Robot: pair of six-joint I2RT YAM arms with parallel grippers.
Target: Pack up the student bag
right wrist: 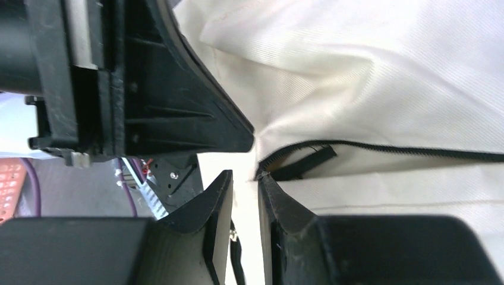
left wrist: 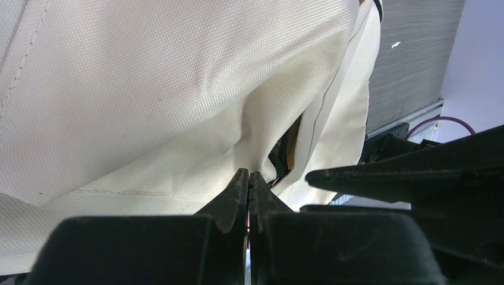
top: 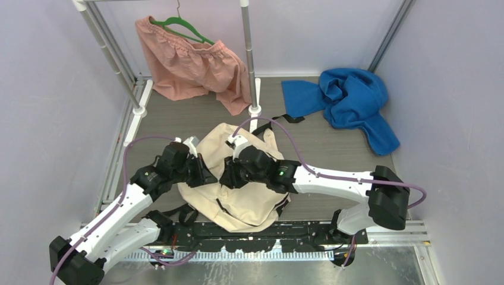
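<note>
A cream canvas bag [top: 238, 208] lies on the grey floor beneath both arms, creased, with black straps. My left gripper [top: 211, 179] points rightward over its middle; in the left wrist view its fingertips [left wrist: 242, 178] are shut beside a small opening [left wrist: 284, 151] in the canvas. My right gripper [top: 224, 181] faces it from the right, very near. In the right wrist view its fingertips [right wrist: 227, 178] stand a little apart at the end of a dark zipper [right wrist: 356, 144] along a slit; whether anything thin is between them is unclear.
Pink shorts [top: 193, 65] hang on a green hanger [top: 184, 25] from a rack at the back left. A blue cloth [top: 353, 98] lies at the back right. Bare floor [top: 330, 145] shows right of the bag.
</note>
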